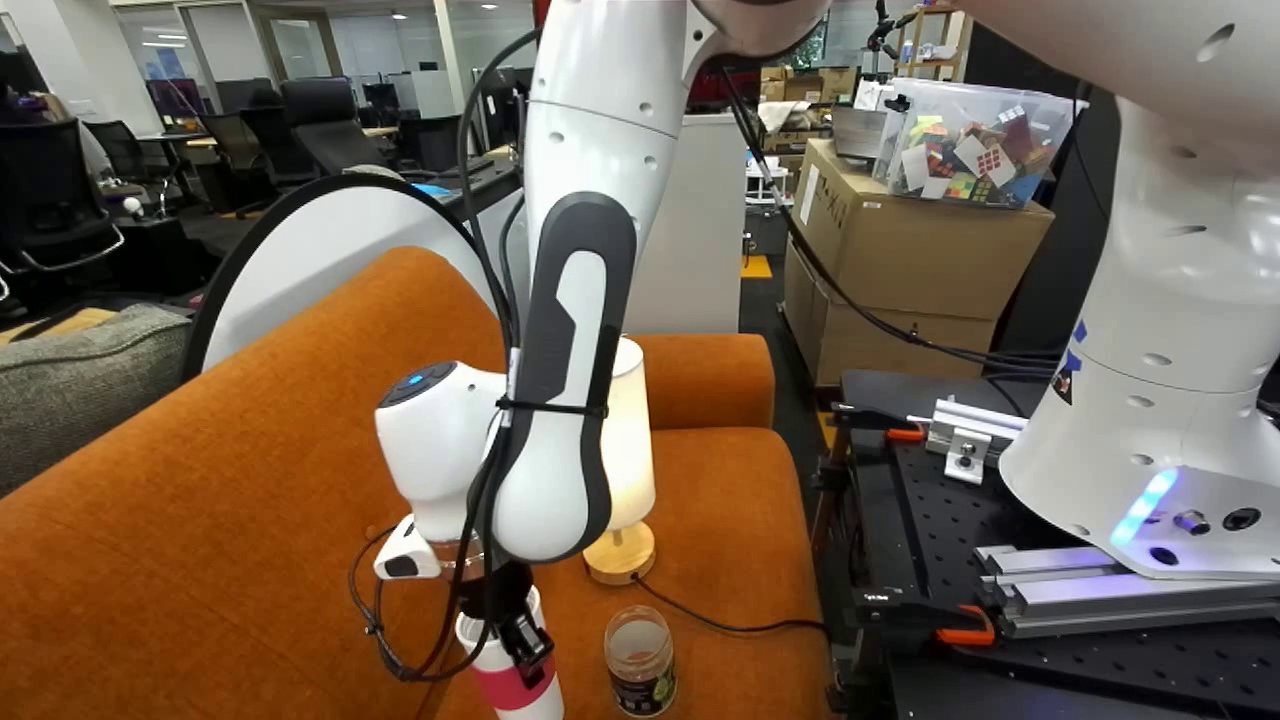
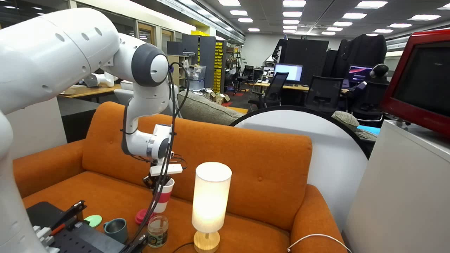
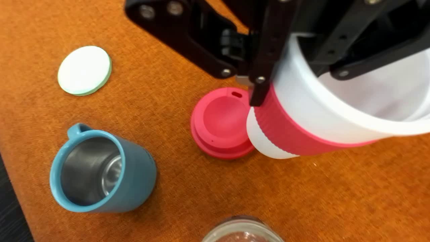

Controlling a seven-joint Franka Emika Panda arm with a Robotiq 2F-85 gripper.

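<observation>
A white cup with a pink band (image 3: 298, 125) is tilted and pinched at its wall by my gripper; one black finger lies against the outside, the other reaches inside the rim. In exterior view 2 this white cup (image 2: 163, 197) hangs near the sofa's backrest, under the gripper (image 2: 158, 181). Exterior view 1 shows the cup (image 1: 513, 672) low in the picture, its bottom cut off by the edge. A pink lid (image 3: 221, 121) rests on the seat, partly behind the cup in the wrist view.
A blue mug (image 3: 133, 177), a pale green round lid (image 3: 84, 70) and a clear glass jar (image 1: 639, 660) are on the orange seat. Near the jar stands a lit lamp (image 2: 211, 198) with its cord trailing. The sofa backrest (image 2: 261, 168) rises close behind the cup.
</observation>
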